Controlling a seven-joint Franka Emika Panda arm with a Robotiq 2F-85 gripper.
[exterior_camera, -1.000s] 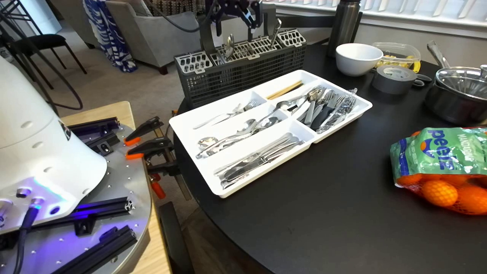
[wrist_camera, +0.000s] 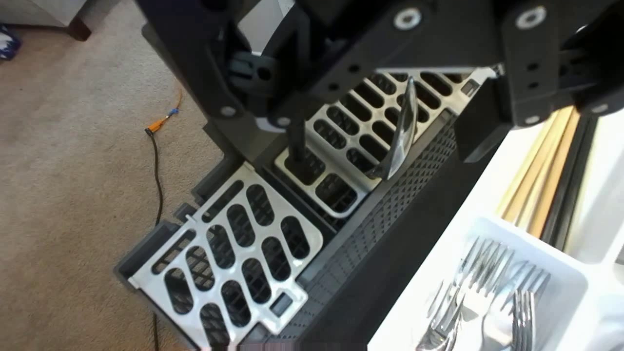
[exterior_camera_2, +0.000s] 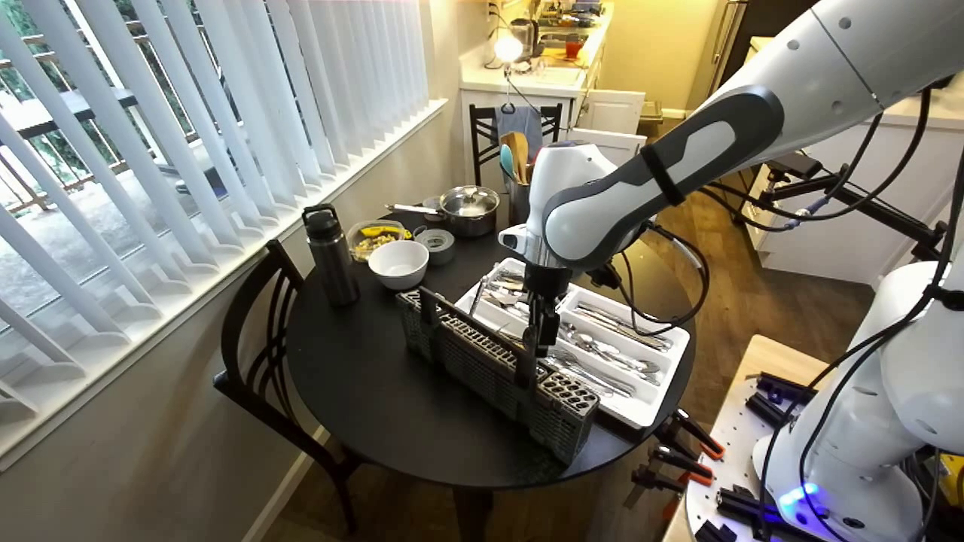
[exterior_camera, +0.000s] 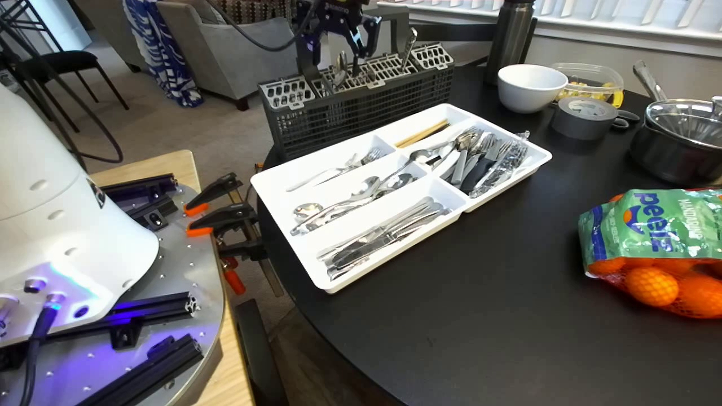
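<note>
A silver utensil (exterior_camera: 340,66), with a spoon-like end, stands upright in the grey cutlery basket (exterior_camera: 365,111). My gripper (exterior_camera: 337,61) is low over the basket, its fingers apart. In the wrist view the utensil (wrist_camera: 403,134) rises in the space between the two fingers, with a gap visible on both sides. One fingertip is close above the slotted lid. A second utensil (exterior_camera: 409,48) stands farther along the basket. Beside the basket lies the white cutlery tray (exterior_camera: 287,177), holding forks (wrist_camera: 477,281), spoons (exterior_camera: 365,189) and knives (exterior_camera: 386,237) in separate compartments.
Behind the tray are a white bowl (exterior_camera: 531,88), a roll of grey tape (exterior_camera: 583,116), a tall dark bottle (exterior_camera: 509,40) and a lidded pot (exterior_camera: 680,145). A bag of mandarins (exterior_camera: 653,250) lies at the right. The table's front (exterior_camera: 467,318) is clear.
My gripper has come down toward the basket and shifted slightly left in exterior view 1, its fingers now on either side of the utensil. The tray and basket have not moved.
</note>
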